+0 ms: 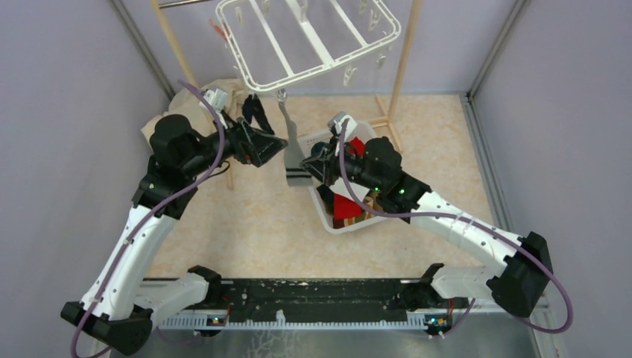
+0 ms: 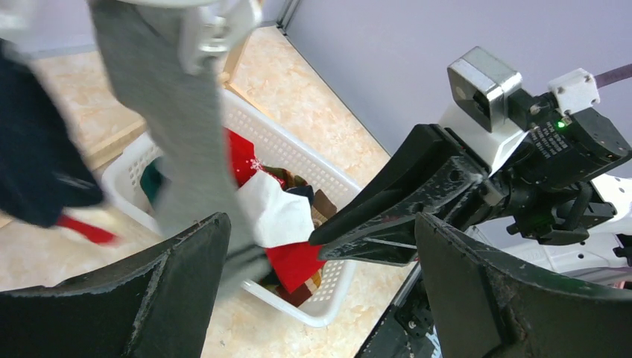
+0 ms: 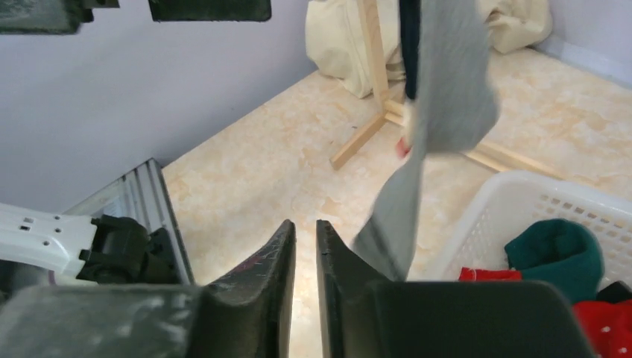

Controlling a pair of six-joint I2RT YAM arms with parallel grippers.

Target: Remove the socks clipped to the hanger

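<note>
The white clip hanger (image 1: pixel 304 26) hangs at the top of the top view. A grey sock with dark stripes (image 1: pixel 295 153) dangles from a clip on its near edge, blurred in the left wrist view. To its left hangs a dark navy sock (image 1: pixel 256 112) with a red end (image 2: pixel 88 230). My right gripper (image 1: pixel 305 165) is beside the grey sock's lower part. In the right wrist view its fingers (image 3: pixel 277 276) stand slightly apart with bare gap between them, and the sock is right of them. Left of the grey sock, my left gripper is wide open and empty.
A white basket (image 1: pixel 325 222) with several socks, among them a red one (image 1: pixel 347 207), stands on the floor beneath the right gripper. Wooden stand posts (image 1: pixel 408 56) flank the hanger. Beige cloth (image 1: pixel 162 123) lies at the back left. The front floor is clear.
</note>
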